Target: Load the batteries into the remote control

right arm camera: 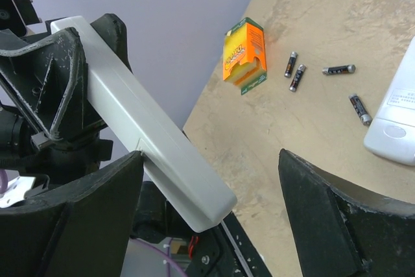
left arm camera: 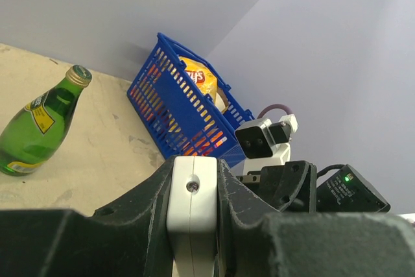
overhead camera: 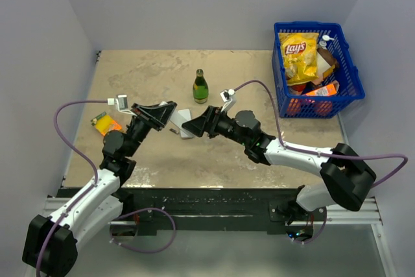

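My left gripper [overhead camera: 162, 111] is shut on the white remote, held raised and tilted above the table; it fills the lower middle of the left wrist view. My right gripper [overhead camera: 203, 122] is part open at the remote's free end, its fingers either side of that end in the right wrist view. Several loose batteries [right arm camera: 360, 111] lie on the table below. A second white piece [right arm camera: 395, 115], looking like a remote or its cover, lies beside them.
A yellow-orange battery box [right arm camera: 245, 52] lies at the left of the table. A green bottle [overhead camera: 200, 89] stands at the back middle, and a blue basket of snacks [overhead camera: 350, 89] at the back right. The front middle of the table is clear.
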